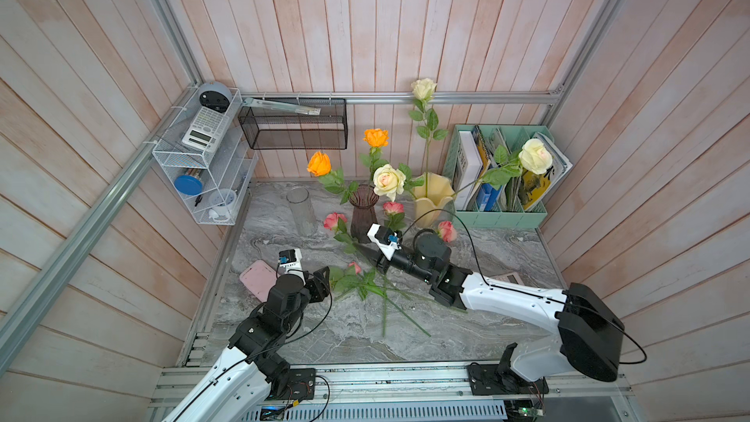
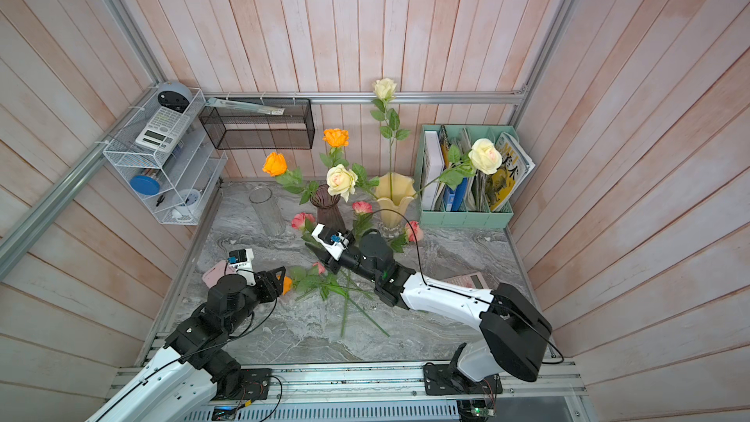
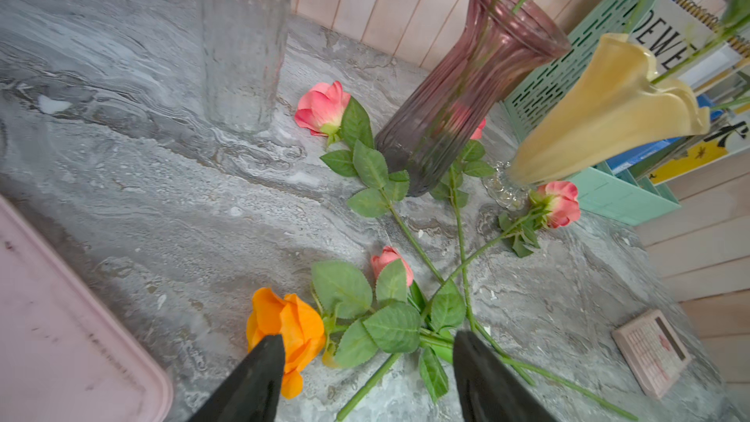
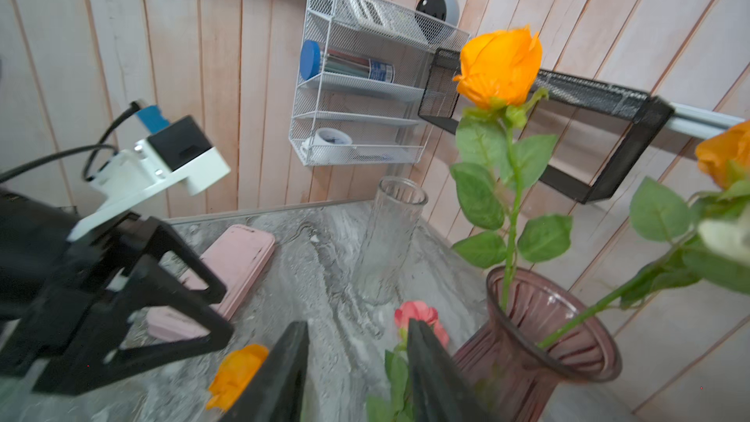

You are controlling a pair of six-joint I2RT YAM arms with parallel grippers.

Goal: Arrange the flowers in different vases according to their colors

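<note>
A purple vase (image 1: 363, 219) holds two orange roses (image 1: 375, 137). A yellow vase (image 1: 424, 207) holds white roses (image 1: 424, 89); the clear vase (image 1: 300, 211) is empty. Pink roses (image 3: 322, 109) and an orange rose (image 3: 281, 324) lie on the table. My open left gripper hovers near the orange rose, empty. My open right gripper is empty, in front of the purple vase.
A green file box (image 2: 465, 219) stands at the back right, wire shelves (image 1: 207, 164) hang at left. A pink case (image 3: 70, 320) lies at the left. The front of the table is fairly clear.
</note>
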